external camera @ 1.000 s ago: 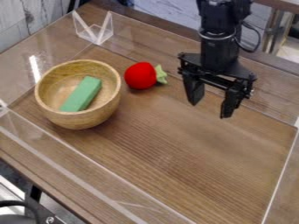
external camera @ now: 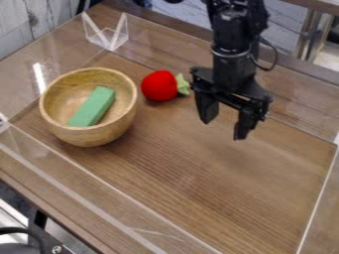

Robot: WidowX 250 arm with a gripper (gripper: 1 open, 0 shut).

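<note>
My black gripper (external camera: 227,120) hangs over the wooden table at the upper middle right, pointing down, its two finger assemblies spread apart; nothing shows between them. Just left of it is a red round object (external camera: 161,85) with a green top, on the table. Farther left, a wooden bowl (external camera: 122,118) holds a green oblong block (external camera: 90,107).
A clear plastic item (external camera: 103,30) stands at the upper left. A dark cable or arm part lies at the bottom-left corner. The front and right of the table (external camera: 212,198) are bare.
The gripper has moved a little to the left, closer to the red object. The bowl, block and red object look unmoved.
</note>
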